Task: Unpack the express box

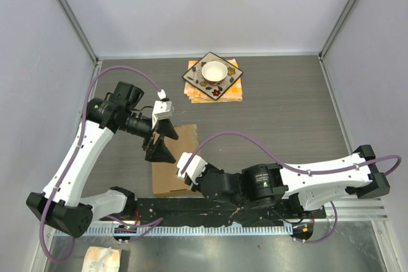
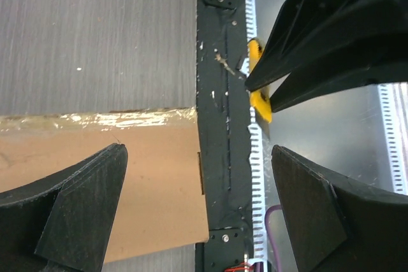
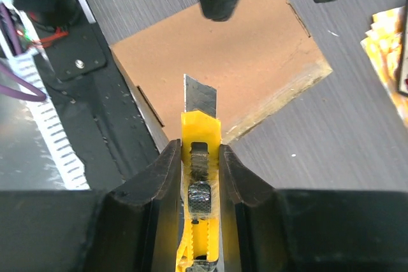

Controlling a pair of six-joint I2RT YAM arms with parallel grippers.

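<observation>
The express box point(image 1: 174, 148), a flat brown carton with taped edge point(image 2: 127, 119), lies at the table's front edge. My left gripper point(image 1: 159, 150) hangs open over it, nothing between its fingers. My right gripper holds a yellow box cutter point(image 3: 197, 234) upright between its fingers, its blade point(image 3: 200, 93) exposed and pointing toward the box. In the top view the right gripper is over the box's right front corner and mostly hidden by the arm.
At the back, a patterned tray point(image 1: 197, 76) with a white bowl point(image 1: 214, 71) rests on orange checked cloths point(image 1: 233, 95). The table's right and middle area is clear. A dark rail runs along the front edge.
</observation>
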